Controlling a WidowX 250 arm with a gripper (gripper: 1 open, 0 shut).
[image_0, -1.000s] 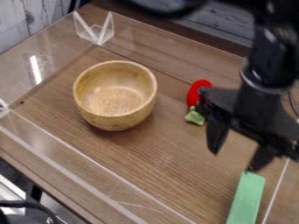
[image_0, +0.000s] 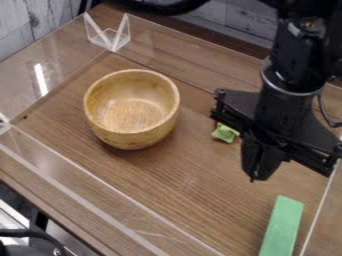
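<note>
The black gripper (image_0: 262, 150) fills the right side of the view, above the wooden table, in front of a small green object (image_0: 225, 133) that it partly borders. A flat green bar (image_0: 283, 227) lies at the bottom right, below the gripper. The red object seen earlier is hidden behind the arm. Whether the fingers are open or shut is unclear.
A large wooden bowl (image_0: 131, 108) stands at the left middle. A clear plastic item (image_0: 107, 32) sits at the back left. The table's middle and front left are bare, with a dark cable at the bottom left corner.
The gripper has shifted a little to the left, now covering where the red object showed. The bar and bowl stay put.
</note>
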